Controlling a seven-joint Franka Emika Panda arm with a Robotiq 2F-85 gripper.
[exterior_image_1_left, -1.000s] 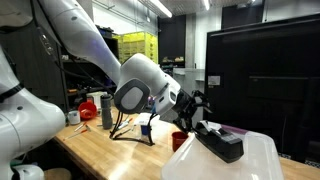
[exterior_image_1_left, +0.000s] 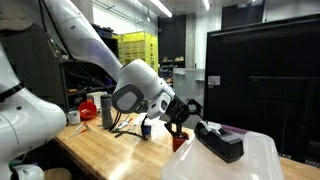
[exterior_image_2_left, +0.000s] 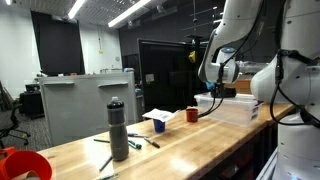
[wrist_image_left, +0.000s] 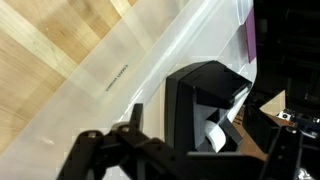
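Observation:
My gripper (exterior_image_1_left: 184, 122) is open, tilted over the near edge of a whitish translucent bin (exterior_image_1_left: 240, 165). A black boxy object (exterior_image_1_left: 220, 142) lies at that bin, just to the right of the fingers in exterior view 1. In the wrist view, the same black object (wrist_image_left: 183, 108) appears beyond and partly between the dark fingers, with a pale piece in its hollow. Contact between it and the fingers cannot be made out. A red mug (exterior_image_1_left: 179, 142) stands on the table behind the gripper; in exterior view 2 the red mug (exterior_image_2_left: 192, 115) is clear of the bin (exterior_image_2_left: 235, 108).
A blue cup (exterior_image_2_left: 159, 125), a dark thermos (exterior_image_2_left: 118, 132) and a red bowl (exterior_image_2_left: 25, 164) stand on the wooden table (exterior_image_2_left: 180, 155). Pens and thin tools lie near the thermos. The table's front middle is free.
Over the last second my gripper has shifted slightly down and to the left in exterior view 1. The black object has stayed in place.

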